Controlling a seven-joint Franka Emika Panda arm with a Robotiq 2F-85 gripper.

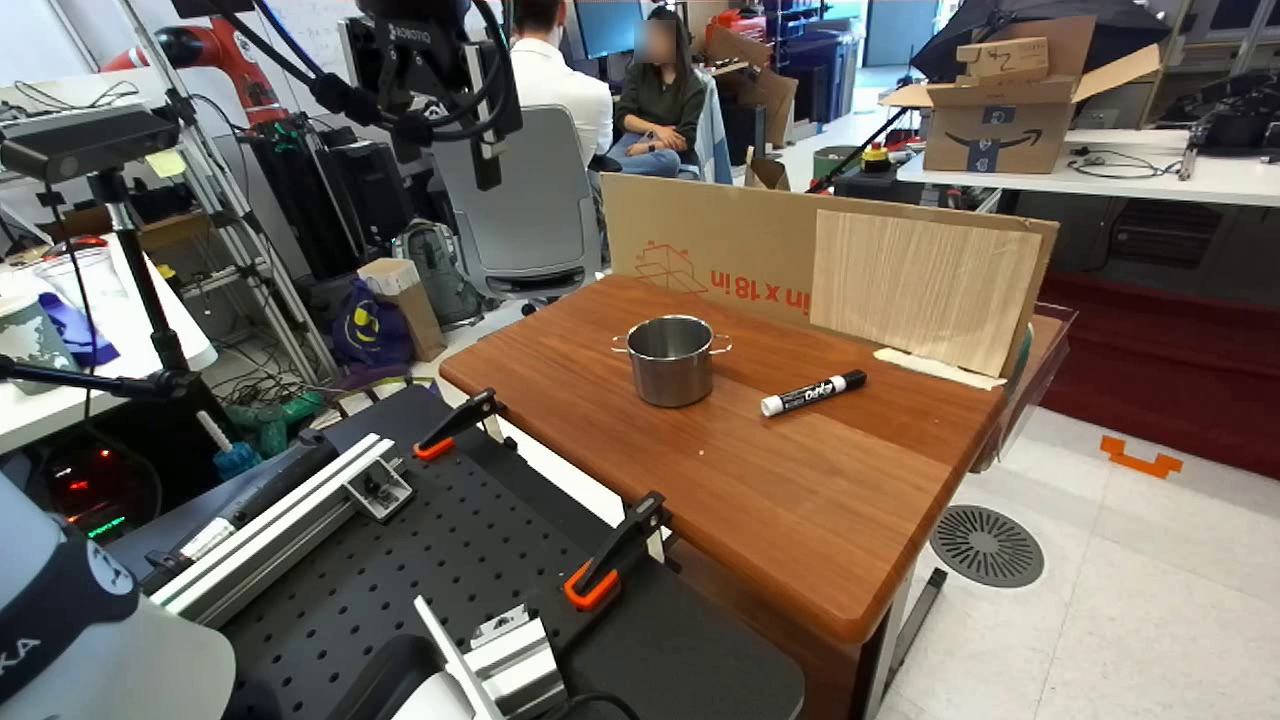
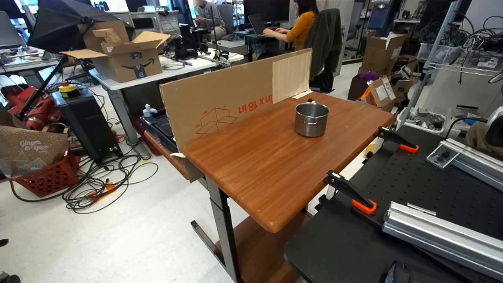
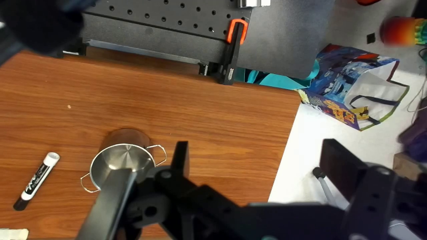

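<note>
A small steel pot (image 1: 672, 366) with two wire handles stands upright on the wooden table (image 1: 828, 504). To its right in exterior view 1 lies a black-and-white marker (image 1: 813, 394), flat on the wood and apart from the pot. From above, the wrist view shows the pot (image 3: 127, 159) looking empty, with the marker (image 3: 36, 181) to its left. My gripper is open, its fingers wide apart and nothing between them. It hangs high, above the table's left end in exterior view 1. In exterior view 2 the pot (image 2: 311, 120) hides most of the marker.
A cardboard panel (image 1: 720, 246) stands along the table's far edge. Black clamps with orange pads sit at the near edge beside the black perforated board (image 1: 480, 528). Much of the table's front half is bare.
</note>
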